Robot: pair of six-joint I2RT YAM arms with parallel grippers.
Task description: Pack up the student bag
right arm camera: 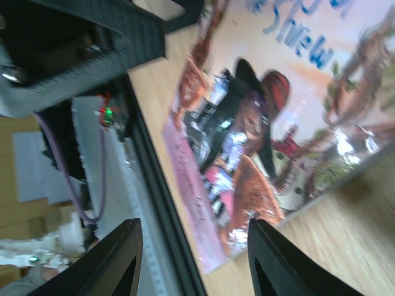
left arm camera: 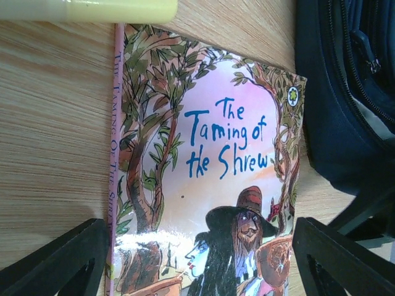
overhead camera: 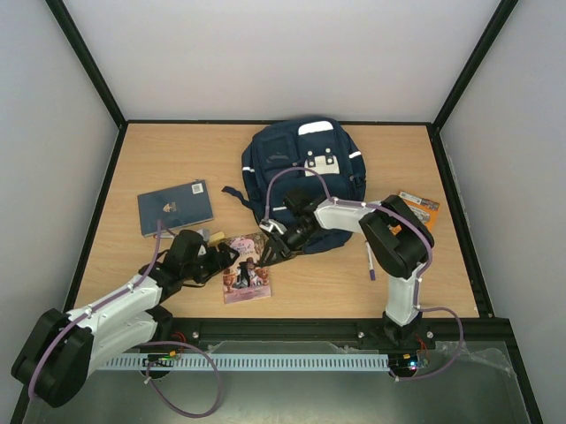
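The book "The Taming of the Shrew" (left arm camera: 203, 154) lies flat on the table between my two grippers. My left gripper is open, with its fingers on either side of the book, one near the spine and one near the opposite edge. From the right, my right gripper reaches to the book's edge; its fingers (right arm camera: 108, 262) are apart, with the near corner of the book (right arm camera: 253, 203) just beyond the gap. Whether either gripper touches the book cannot be told. Behind lies the dark blue backpack (overhead camera: 281, 150), partly covered by my right arm.
A dark blue folder or notebook (overhead camera: 168, 210) lies at the left. A yellowish cylindrical item (left arm camera: 92, 9) rests just past the book's top edge. At the right are an orange book (overhead camera: 424, 205) and a marker (overhead camera: 371, 265). The table's front right is clear.
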